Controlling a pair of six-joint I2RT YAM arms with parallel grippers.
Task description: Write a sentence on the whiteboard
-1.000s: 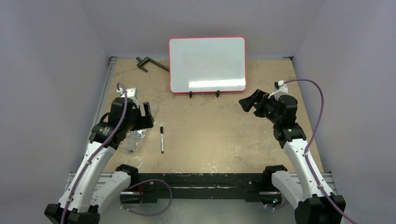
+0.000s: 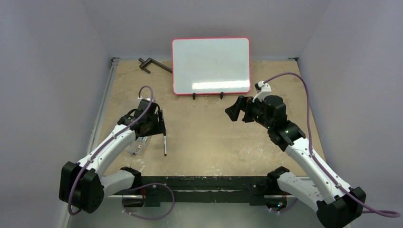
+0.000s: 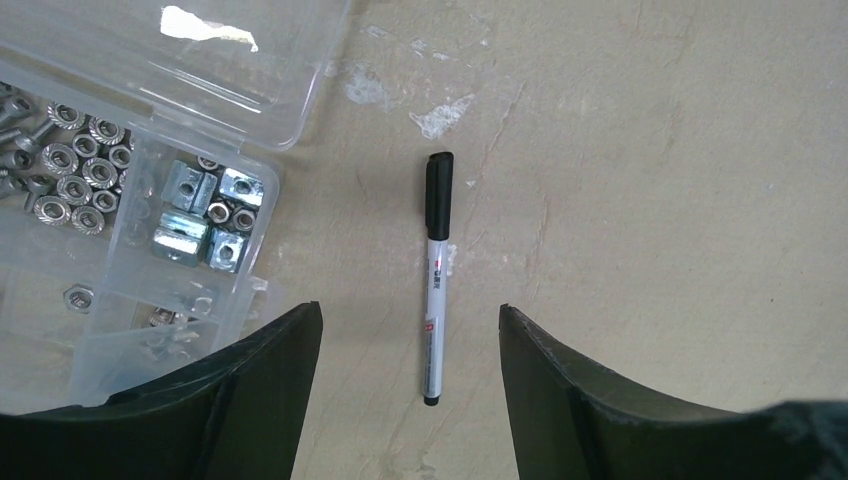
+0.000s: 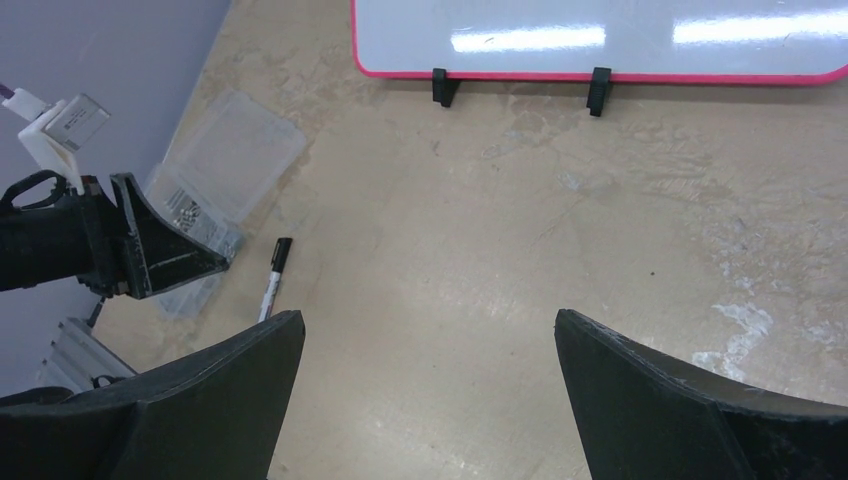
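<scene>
A black-capped white marker (image 3: 435, 300) lies flat on the table, its cap toward the top of the left wrist view. My left gripper is above it, fingers spread on either side with clear space around the pen; nothing is between them in contact. In the top view the left gripper (image 2: 163, 122) covers part of the marker (image 2: 165, 144). The blank whiteboard (image 2: 211, 64), red-edged, stands at the back on two black clips. My right gripper is open and empty over the table's right half, in front of the board.
An open clear plastic box (image 3: 255, 210) with nuts and bolts sits just left of the marker, close to the left gripper. A dark angled metal piece (image 2: 153, 62) lies at the back left. The table's middle (image 2: 204, 137) is bare.
My left gripper has moved right, to over the marker, and its fingers appear closer together. The right arm has swung left, toward the middle. The marker has stayed put.
</scene>
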